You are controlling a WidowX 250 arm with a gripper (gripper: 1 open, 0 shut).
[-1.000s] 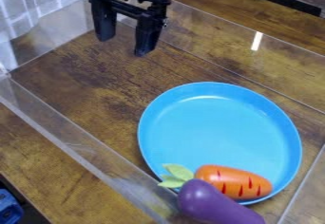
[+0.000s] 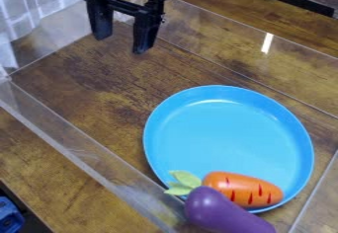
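Observation:
My black gripper (image 2: 123, 25) is at the top left, raised over the wooden board, open with its two fingers spread apart and nothing between them. Far from it, at the lower right, a light blue plate (image 2: 227, 128) holds an orange toy carrot (image 2: 243, 189) with a pale green top near its front edge. A purple toy eggplant (image 2: 224, 213) lies at the plate's front, over the rim, partly cut off by the bottom of the view.
Clear plastic walls border the work area, one (image 2: 79, 143) running diagonally along the lower left. The wooden board (image 2: 93, 84) is bare between my gripper and the plate.
My gripper has moved slightly left and up in the view. The plate, carrot and eggplant have stayed put.

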